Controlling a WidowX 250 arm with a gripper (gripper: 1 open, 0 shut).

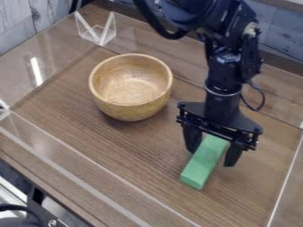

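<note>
My black gripper (213, 140) is open, its fingers pointing down over the upper end of a green rectangular block (201, 171), which lies on the wooden table (106, 160). Whether the fingers touch the block is hard to tell.
A round tan bowl (130, 87) stands to the upper left of the gripper. A small clear acrylic stand (97, 28) is at the back left. The table's left part and front are mostly clear.
</note>
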